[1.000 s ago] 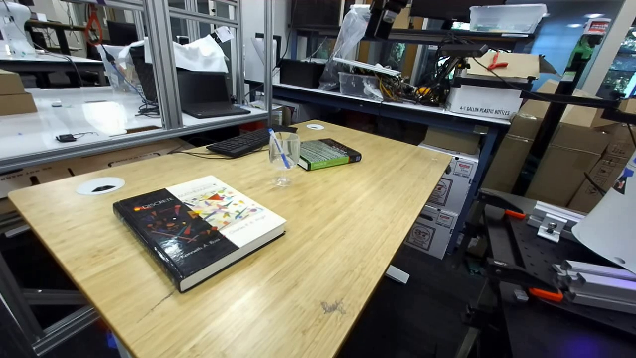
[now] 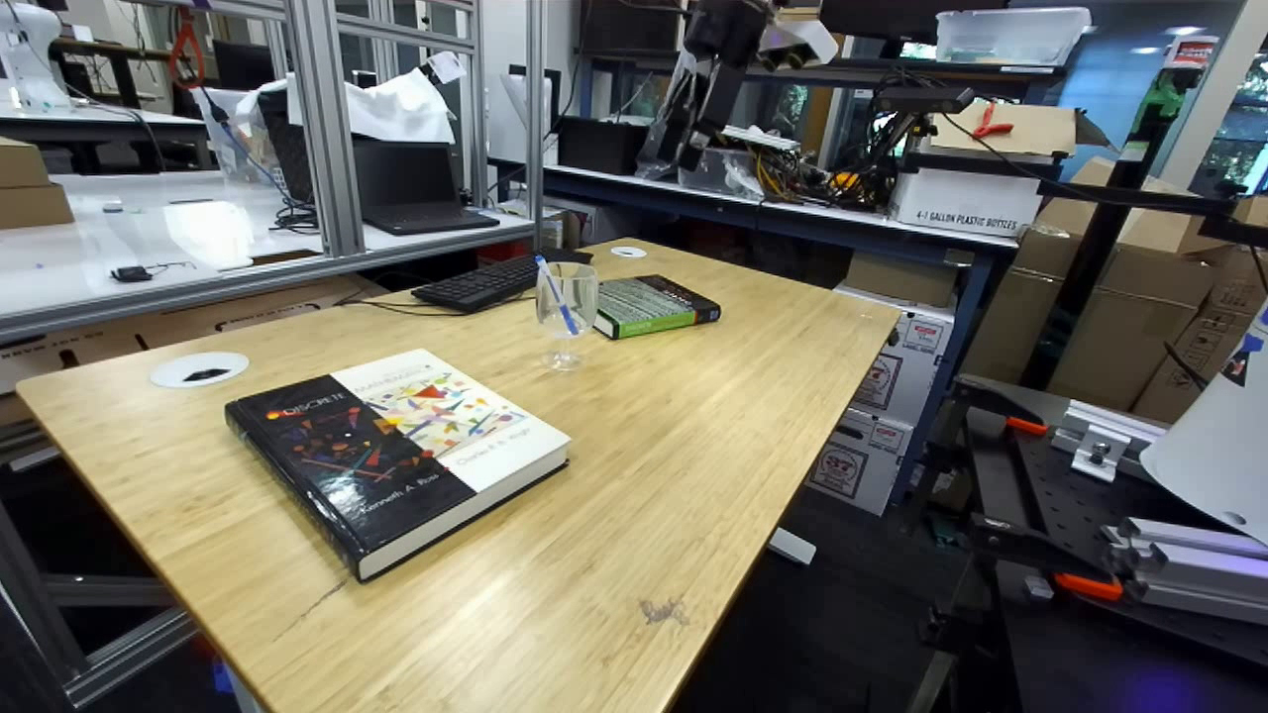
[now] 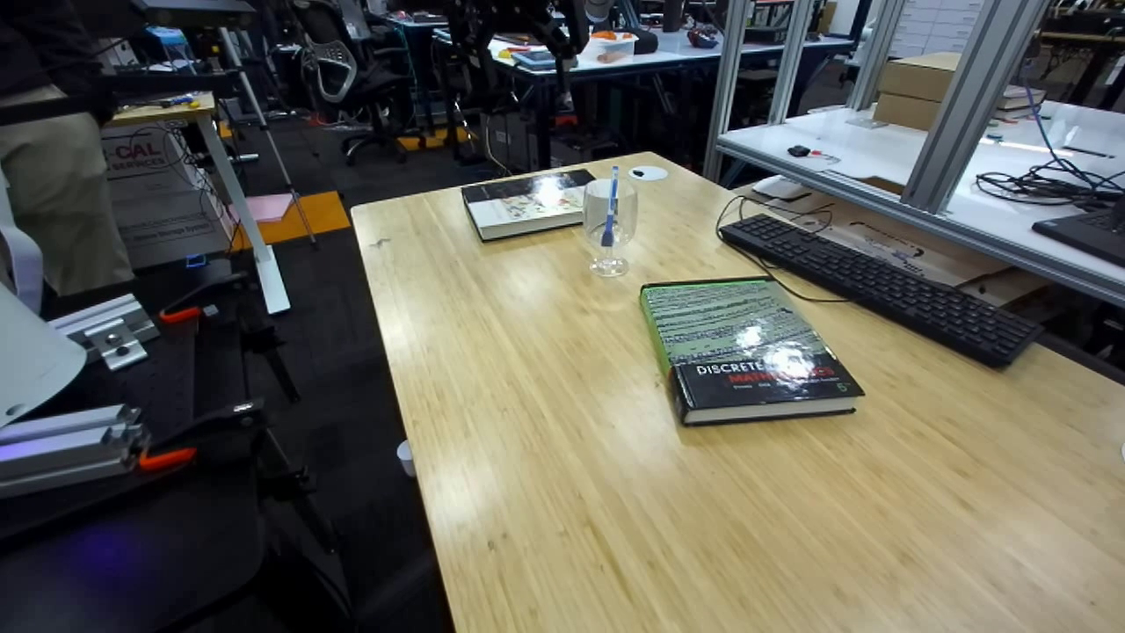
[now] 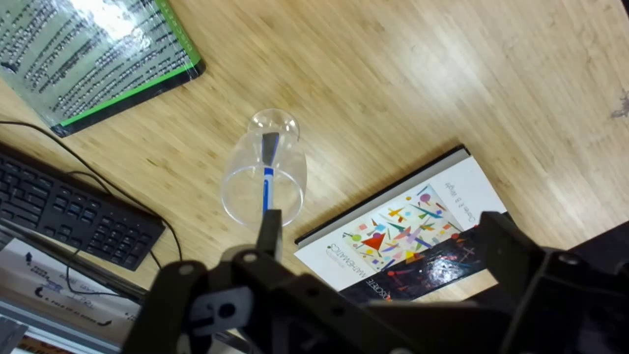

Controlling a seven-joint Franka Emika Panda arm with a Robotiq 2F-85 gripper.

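Observation:
On the wooden table stands a clear stemmed glass, upright, with a blue pen leaning inside it. High above the tabletop hangs my gripper, its fingers open and nothing between them. Seen from the wrist, the left finger overlaps the view of the pen's end at the glass rim, while the right finger crosses the view of the black-and-white book. In exterior view 1 the gripper appears near the top centre, well clear of everything on the table.
The black-and-white book lies flat near one end of the table. Behind the glass rests a green-and-black book. A black keyboard and its cable run along the frame side. Bare wood stretches along the opposite side.
In exterior view 1 my arm has come lower and a little to the left, bringing the gripper into sight. Glass, pen and books have not moved.

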